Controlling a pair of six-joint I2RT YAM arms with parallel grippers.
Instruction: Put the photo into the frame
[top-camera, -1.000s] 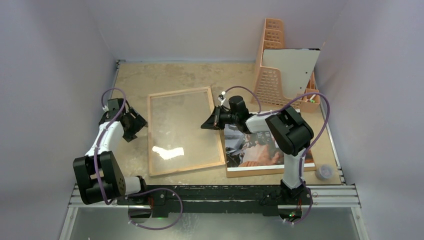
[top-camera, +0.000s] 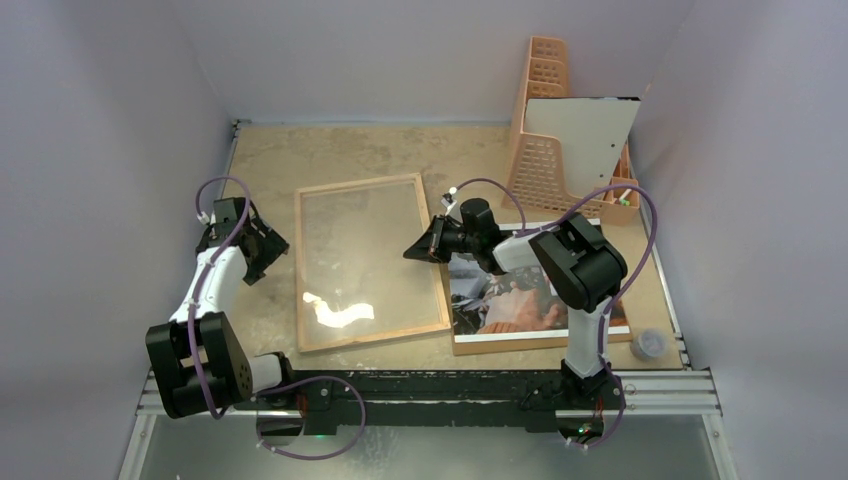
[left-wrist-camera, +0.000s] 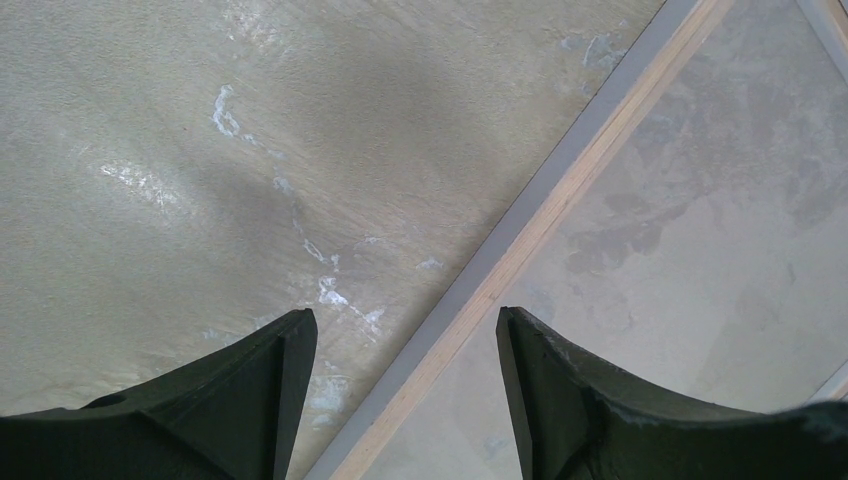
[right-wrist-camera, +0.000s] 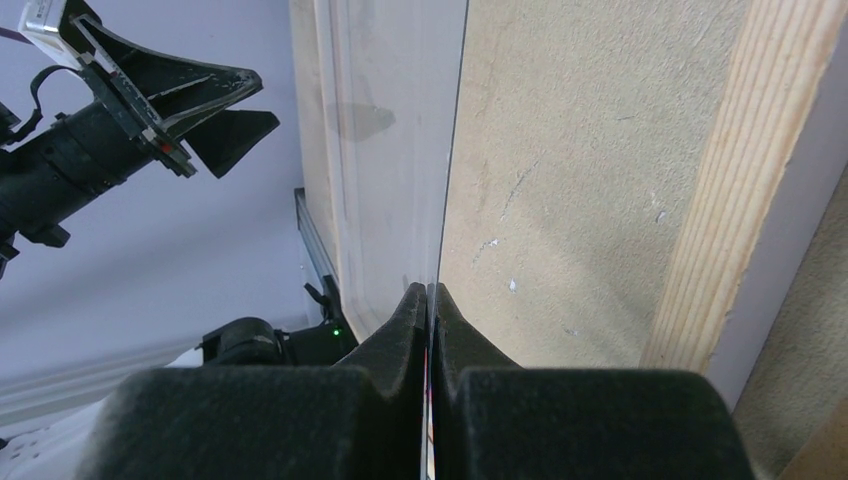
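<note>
The wooden frame (top-camera: 299, 240) lies left of centre with a clear sheet (top-camera: 365, 265) over its opening. My right gripper is shut on the edge of that sheet, which shows as a thin line running up from the fingertips in the right wrist view; bare tabletop shows between the line and a frame bar. From above, this gripper (top-camera: 412, 252) is over the frame's right side. The photo (top-camera: 520, 312) rests on a board to the right, partly hidden by the right arm. Left of the frame, my left gripper stands open and empty, a frame bar visible beyond its fingers.
A peach organizer (top-camera: 540, 150) stands at the back right with a white panel (top-camera: 580, 140) leaning in it. A small clear cup (top-camera: 649, 345) sits near the right front corner. Behind the frame, the table (top-camera: 370, 152) is clear.
The bright reflection on the clear sheet has shifted and spread slightly to the right. My right gripper has moved a little towards the front and right; the left one has edged left.
</note>
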